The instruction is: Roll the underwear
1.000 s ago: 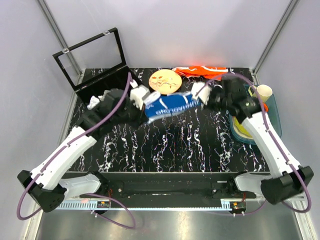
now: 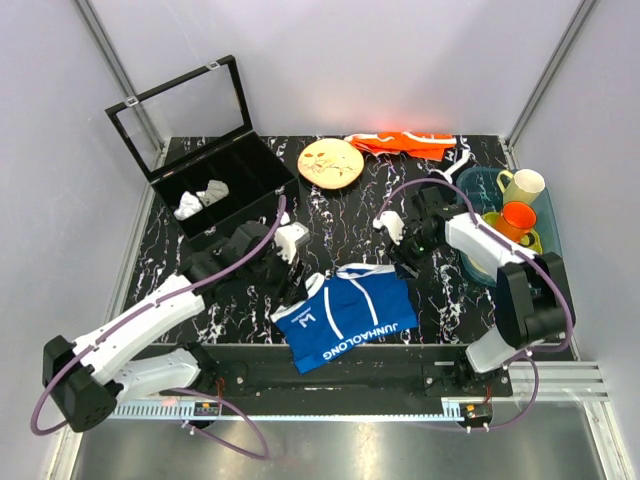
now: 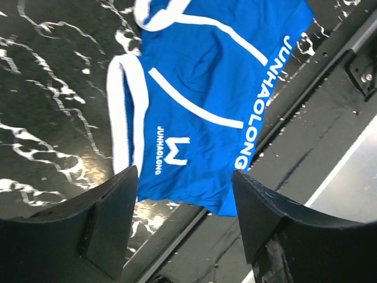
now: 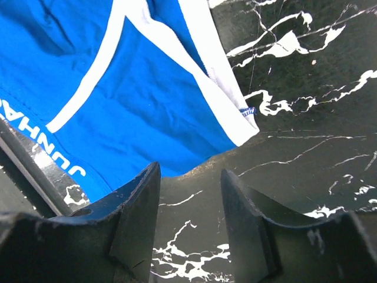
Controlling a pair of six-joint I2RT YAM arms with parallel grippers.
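Observation:
The blue underwear [image 2: 350, 315] with white bands and lettering lies spread on the black marbled table, its lower part over the front edge. My left gripper stands open above its left end, nothing between its fingers. My right gripper hovers over the right end, fingers apart with nothing visible between them. In the right wrist view a white band [image 4: 218, 94] runs folded along that end.
A black lidded box [image 2: 225, 180] with white cloths is at back left. A plate [image 2: 330, 160] and orange cloth [image 2: 400, 142] lie at the back. A blue basket [image 2: 545, 230] with cups is at right.
A second ago both grippers held the underwear stretched higher on the table. It now lies flat at the front, and the grippers have let go of it, both having moved down and toward the front.

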